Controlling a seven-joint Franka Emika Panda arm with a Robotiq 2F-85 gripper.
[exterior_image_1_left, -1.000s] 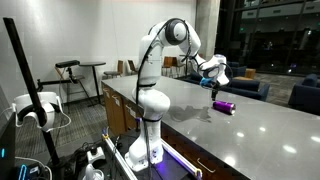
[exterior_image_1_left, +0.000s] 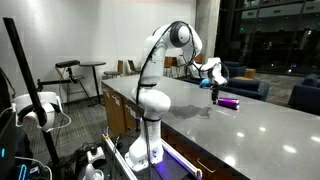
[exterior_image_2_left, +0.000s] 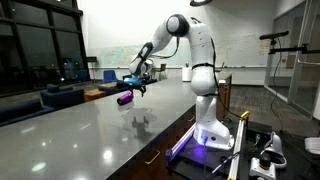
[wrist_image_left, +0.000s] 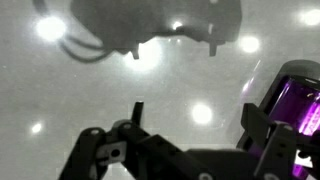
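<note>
A purple cylinder with a black end (wrist_image_left: 302, 112) lies on its side on the grey table, cut off by the right edge of the wrist view. My gripper is open, its two fingertips wide apart with only bare tabletop showing between them. The cylinder is off to the right of the fingers, not between them. In exterior view 1 the gripper (exterior_image_1_left: 214, 97) hangs over the table just left of the purple cylinder (exterior_image_1_left: 230, 103). Exterior view 2 shows the cylinder (exterior_image_2_left: 125, 98) beside the gripper (exterior_image_2_left: 141, 89), on the side away from my base.
The glossy table (exterior_image_1_left: 215, 135) is largely bare, with lamp reflections on it. Dark sofas (exterior_image_1_left: 245, 88) stand beyond the table.
In exterior view 1 the purple cylinder has shifted a little to the right and farther back, away from the gripper. My arm shows little movement.
</note>
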